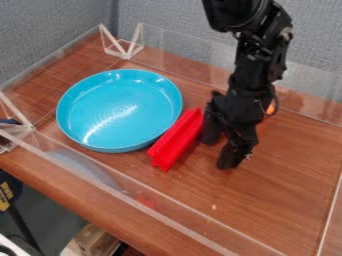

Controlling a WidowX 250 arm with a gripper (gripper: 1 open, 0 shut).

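My black gripper (225,143) is low over the wooden table, just right of a red elongated object (173,144), its fingertips down at about table height. Whether it holds anything between the fingers is hard to tell against the dark body. A light blue round plate (119,83) lies to the left, beside the red object. A small orange object (267,118) is partly hidden behind the arm.
The wooden table (267,200) is bare at the front right and back left. Clear low walls with white corner brackets (122,45) edge the workspace. Grey padded panels stand behind.
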